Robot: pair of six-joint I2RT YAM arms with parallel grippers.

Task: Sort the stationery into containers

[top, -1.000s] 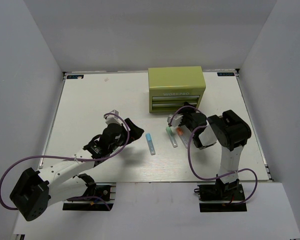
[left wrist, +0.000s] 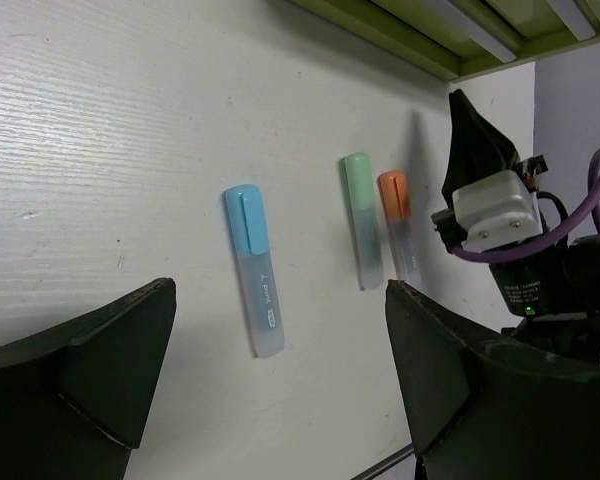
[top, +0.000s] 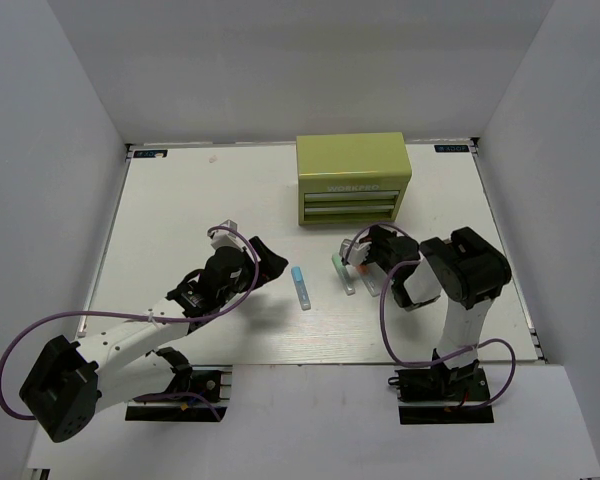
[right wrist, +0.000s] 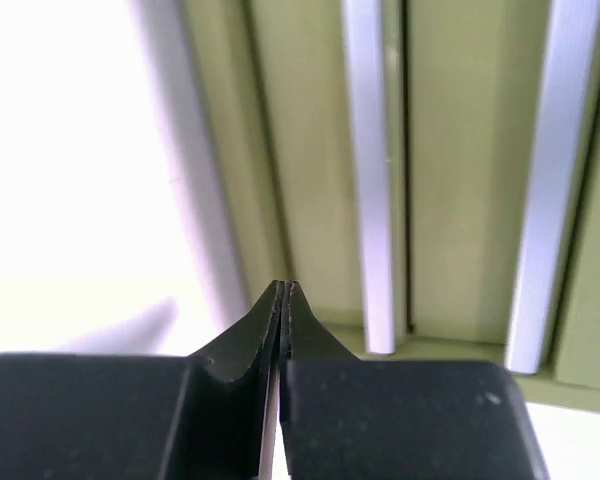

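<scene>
A blue-capped marker (left wrist: 255,280) lies on the table below my left gripper, which is open with nothing between its fingers. To its right lie a green-capped marker (left wrist: 365,230) and an orange-capped marker (left wrist: 400,225). The green WORKPRO cabinet (top: 352,160) stands at the back, its slotted front facing the markers. My right gripper is shut in front of that cabinet, a little back from it; whether anything is between its fingertips I cannot tell.
The table (top: 180,190) is clear on the left and at the back right of the cabinet. Walls bound it at the back and sides.
My right arm has moved back from the cabinet's front and slightly right, toward the near side. My left arm and the markers on the table look unchanged.
</scene>
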